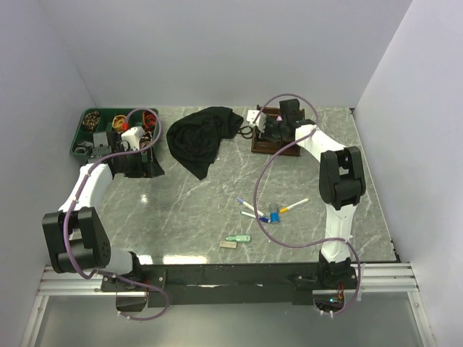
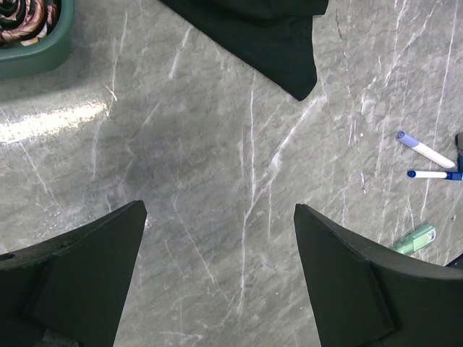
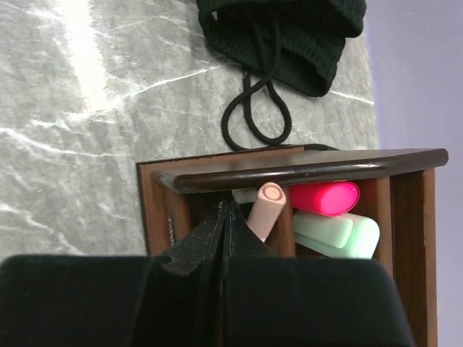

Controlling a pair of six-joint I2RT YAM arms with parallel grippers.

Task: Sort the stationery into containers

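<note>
My right gripper is shut over the brown wooden organizer, its tips beside a pale pink pen, nothing visible between them. A red marker and mint-green items sit inside that box. My left gripper is open and empty above bare table at the left. Loose on the front-centre table lie a blue-capped marker, a pen, a yellow marker, a blue item, a green item and a beige block.
A green divided tray with small items stands at the back left. A black cloth lies at back centre, its cord reaching to the organizer. The table between the left arm and the loose stationery is clear.
</note>
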